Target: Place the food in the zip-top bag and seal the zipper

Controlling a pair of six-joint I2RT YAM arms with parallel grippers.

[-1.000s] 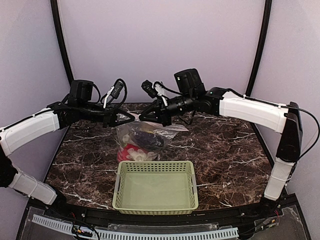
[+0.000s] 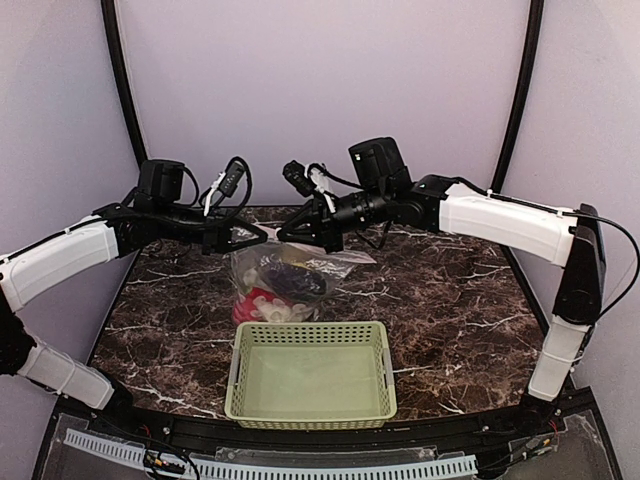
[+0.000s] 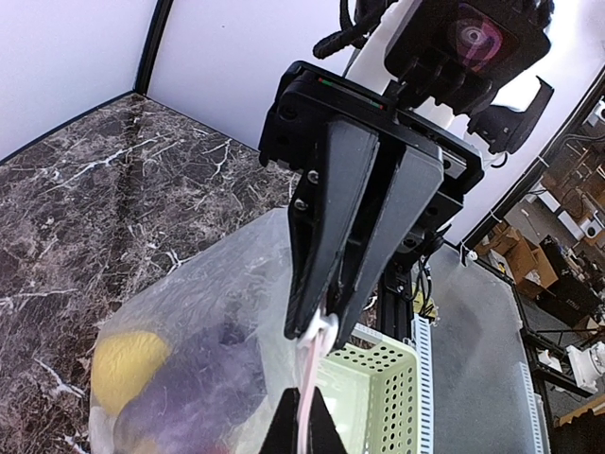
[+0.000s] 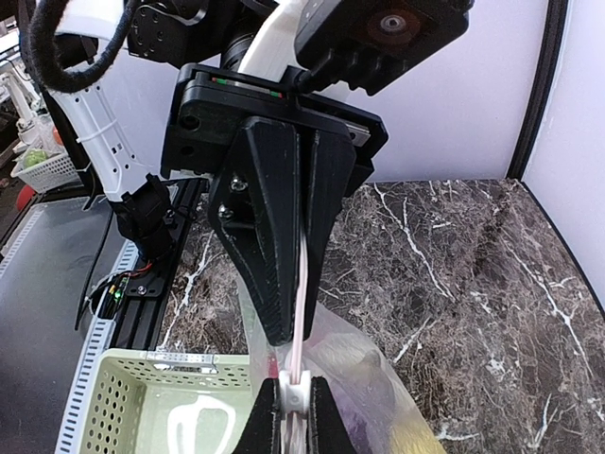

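The clear zip top bag stands behind the basket, with red, white and dark purple food inside; yellow food also shows in the left wrist view. My left gripper and right gripper face each other closely at the bag's top. Both are shut on the pink zipper strip, which runs between their fingertips. In the left wrist view a white slider-like piece sits on the strip at the far fingertips.
An empty pale green basket is at the table's front middle. The marble table is clear to the right and left.
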